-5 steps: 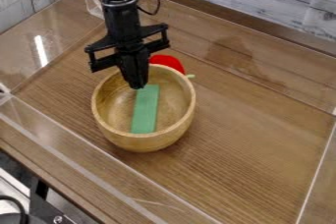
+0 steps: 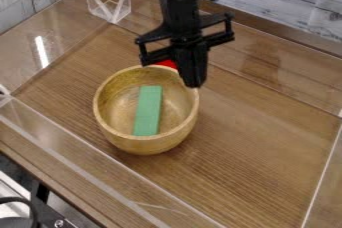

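A tan bowl (image 2: 181,125) sits on the wooden table, holding a green rectangular block (image 2: 147,110). A small red object (image 2: 164,64) lies just behind the bowl, mostly hidden by the gripper. My dark gripper (image 2: 187,54) hangs above the bowl's back right rim; it is shut, and I see nothing held between its fingers.
Bare wooden table (image 2: 267,142) fills the right side, with free room there and at the far left. A white wire-like shape stands at the top left, and a dark cable lies at the bottom left edge.
My gripper has moved right from over the bowl's back left part to over its back right. The green block sits in the same place in the bowl as a second ago.
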